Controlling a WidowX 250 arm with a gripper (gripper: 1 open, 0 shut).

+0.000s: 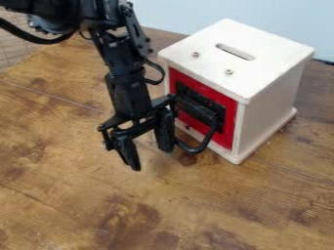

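Observation:
My black gripper [146, 146] hangs low over the wooden floor, open, its two fingers spread with nothing between them. Just right of it stands a white wooden box [267, 104] with a slot and two screws on top. Its red front [185, 76] faces left and holds a black panel with a black looped handle [200, 145] at the lower edge, close beside my right finger; whether they touch I cannot tell.
The wooden surface [78, 205] is clear in front and to the left. A white wall [308, 34] is behind the box.

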